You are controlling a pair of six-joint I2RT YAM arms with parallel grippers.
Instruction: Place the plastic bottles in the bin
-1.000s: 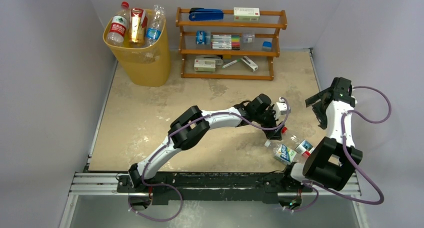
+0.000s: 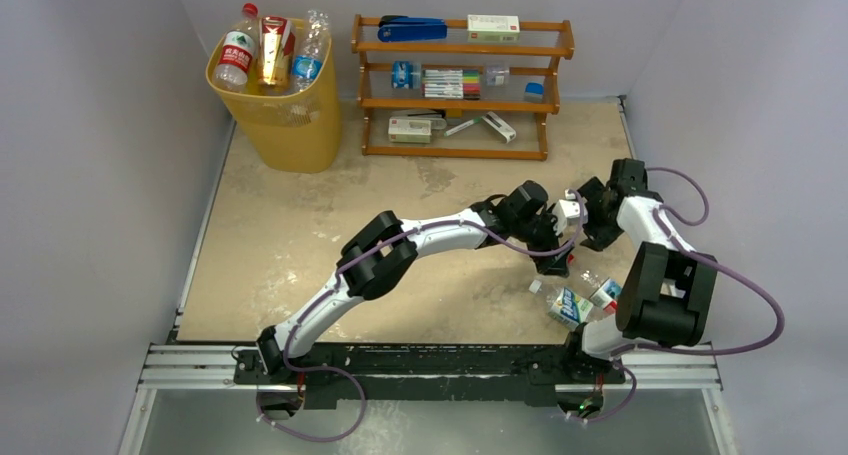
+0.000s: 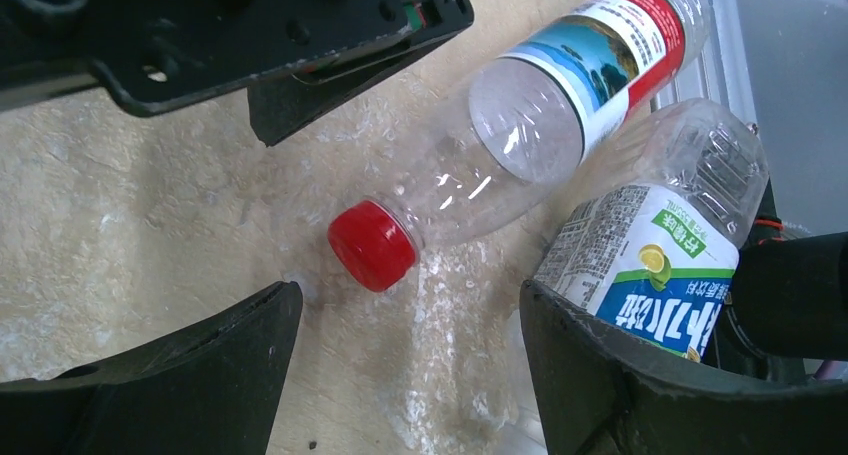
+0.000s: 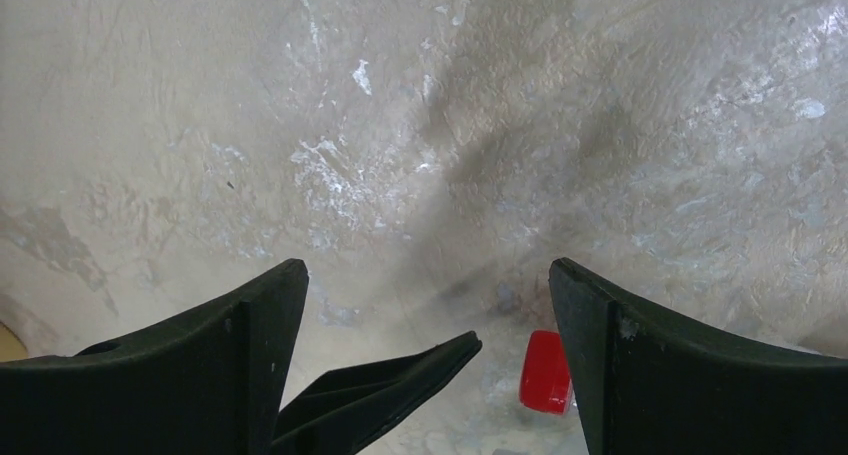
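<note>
My left gripper is open above a lying clear bottle with a red cap [image 3: 371, 246], the cap between and beyond its fingertips. A second lying bottle with a green-and-white label [image 3: 660, 268] is beside it; in the top view both lie [image 2: 565, 305] at the front right. My right gripper is open over bare floor, just right of the left one, with a red cap at its lower finger edge in the right wrist view. The yellow bin [image 2: 285, 135] at back left holds several bottles.
A wooden shelf [image 2: 460, 150] with boxes, markers and other small items stands at the back. The middle and left of the floor [image 2: 260, 235] are clear apart from my left arm. The two grippers are close together at the right.
My right arm has swung leftward toward the left gripper. My left gripper has shifted slightly up and to the right since a second ago.
</note>
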